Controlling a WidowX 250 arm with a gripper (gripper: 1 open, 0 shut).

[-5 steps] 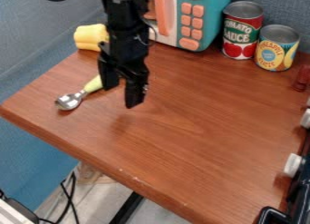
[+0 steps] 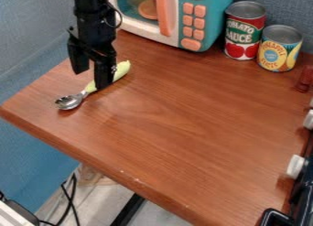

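My black gripper (image 2: 95, 67) is at the upper left, its fingers down around the yellow handle of a metal spoon that lies on the wooden table (image 2: 184, 129). The metal spoon's bowl (image 2: 70, 101) lies just below and left of the gripper, its yellow handle end pointing to the back right. Whether the fingers are closed on anything is hard to tell.
A teal toy microwave (image 2: 211, 15) stands at the back, with a tomato can (image 2: 243, 33) and a second can (image 2: 280, 48) to its right. A black appliance (image 2: 294, 188) sits at the right edge. The table's middle is clear.
My gripper has moved up and left, away from the table's middle toward the far left, and now hides the yellow object seen behind it earlier.
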